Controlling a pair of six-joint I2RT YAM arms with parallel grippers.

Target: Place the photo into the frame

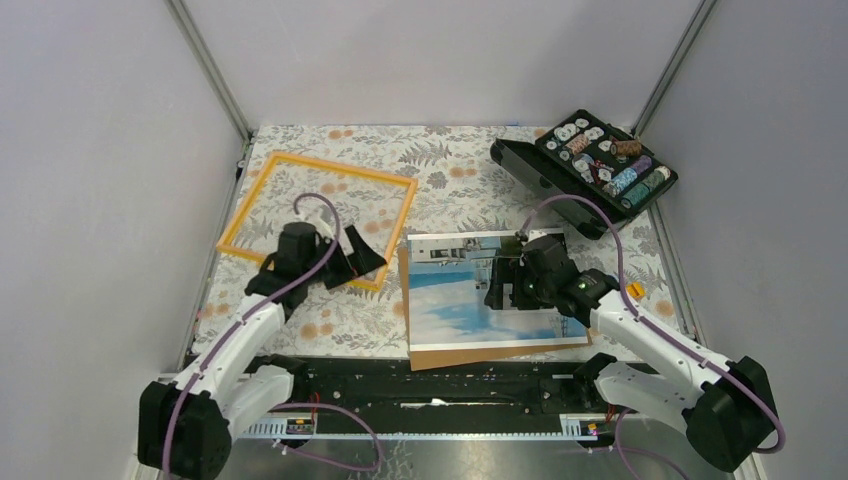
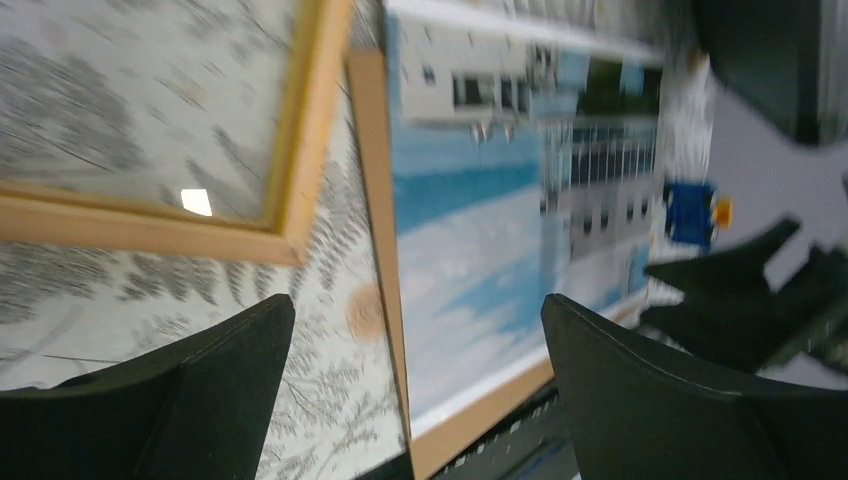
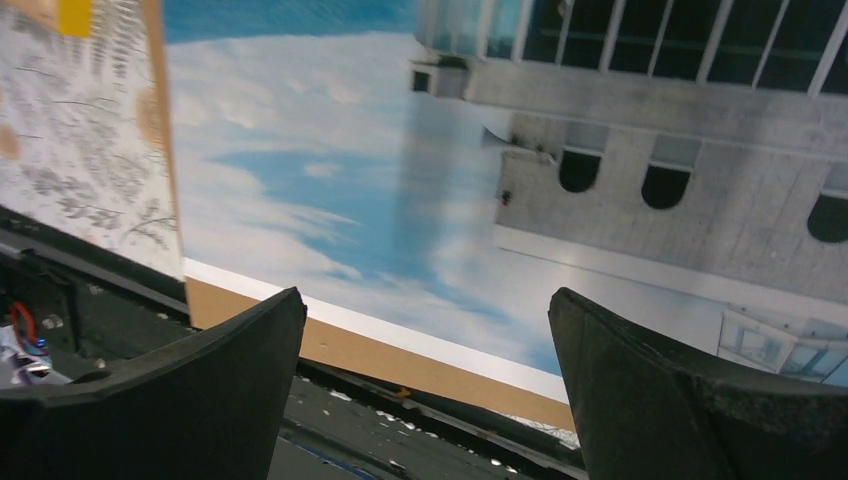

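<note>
The yellow-orange frame [image 1: 345, 170] lies empty on the patterned cloth at the left. To its right, the photo [image 1: 450, 300], blue sky with a building and a white border, lies on a brown backing board [image 1: 440, 358] that sticks out along its left and front edges. My left gripper [image 1: 365, 258] hangs open over the frame's front right corner; in the left wrist view that frame corner [image 2: 285, 240] shows beyond the parted fingers. Open as well, my right gripper [image 1: 510, 285] hovers over the photo's right half, and only photo, board and table edge show between its fingers.
At the back right stands an open black case [image 1: 590, 170] holding several spools and round pieces. A small yellow and blue item [image 1: 635, 290] sits right of the photo, near the right arm. The cloth behind the photo's left half is clear.
</note>
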